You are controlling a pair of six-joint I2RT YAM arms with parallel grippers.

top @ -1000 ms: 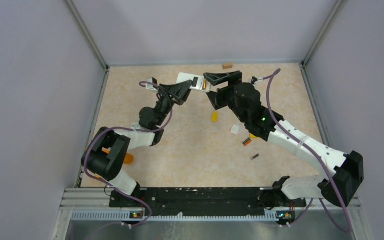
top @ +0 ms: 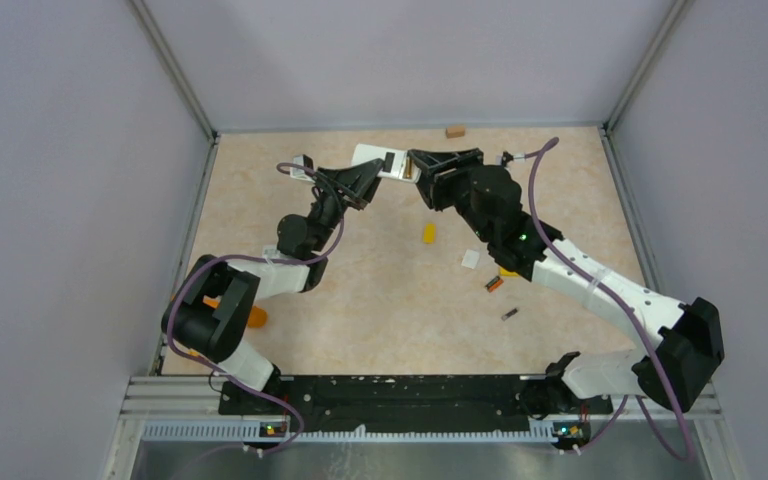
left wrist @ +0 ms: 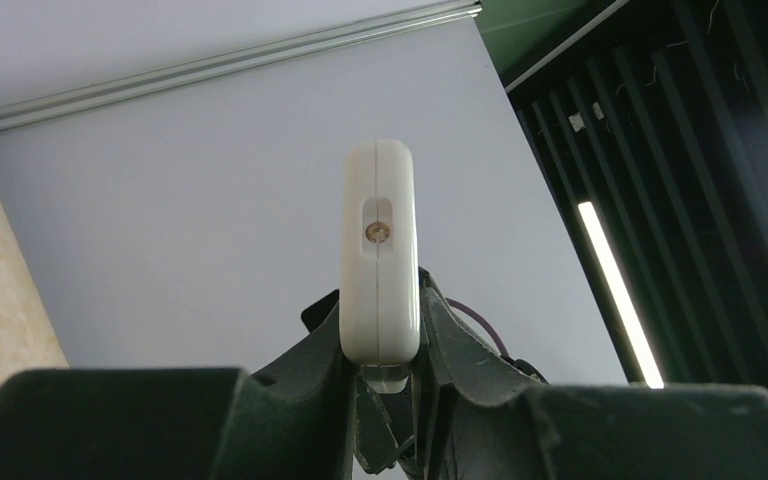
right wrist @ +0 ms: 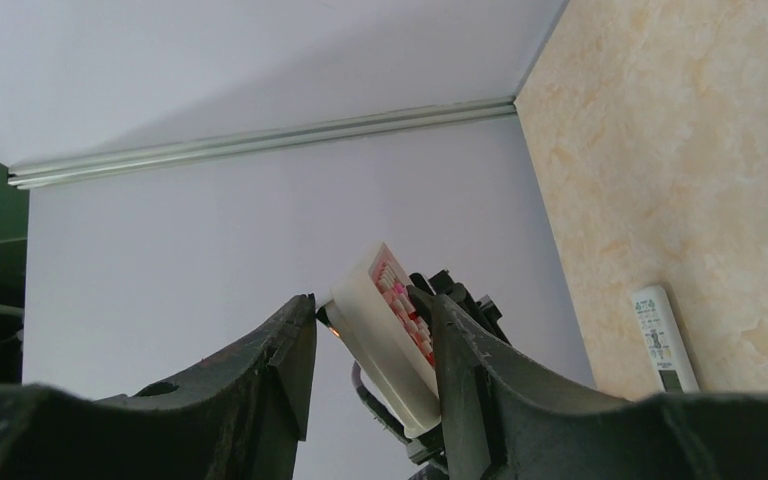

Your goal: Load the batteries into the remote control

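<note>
The white remote control (top: pixel 368 154) is held up above the table between the two arms. My left gripper (top: pixel 376 172) is shut on one end, and in the left wrist view the remote (left wrist: pixel 378 290) stands up from between its fingers. At the other end, a copper-coloured battery (top: pixel 409 168) shows in the open compartment. My right gripper (top: pixel 420 166) closes around that end. In the right wrist view its fingers press the remote (right wrist: pixel 390 360) from the button side and the back. The fingers partly hide the compartment.
An orange-and-dark battery pair (top: pixel 494 284) and a small dark piece (top: pixel 510 313) lie right of centre. Also on the table are a white square (top: pixel 470 258), a yellow block (top: pixel 429 233) and a brown block (top: pixel 455 131). Another white remote (right wrist: pixel 663 335) lies behind the left arm.
The right gripper's fingers have come closer together around the remote's end, and its arm has shifted slightly left. The left arm stays put, and the remote has barely moved.
</note>
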